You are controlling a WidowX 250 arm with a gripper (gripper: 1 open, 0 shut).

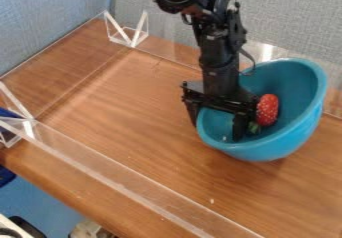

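A teal bowl (pixel 286 142) sits on the right of the wooden table. A red strawberry (pixel 266 110) lies inside it, near the middle. My black gripper (pixel 219 117) reaches down at the bowl's left side, its lower part over and in the bowl, just left of the strawberry. The fingers look apart, though partly hidden in shadow and by the bowl, and I see nothing held between them.
Clear plastic edging runs along the table's front left and back, with white brackets (pixel 127 30) at the back left corner. A dark blue object is at the far left edge. The left and middle of the table are free.
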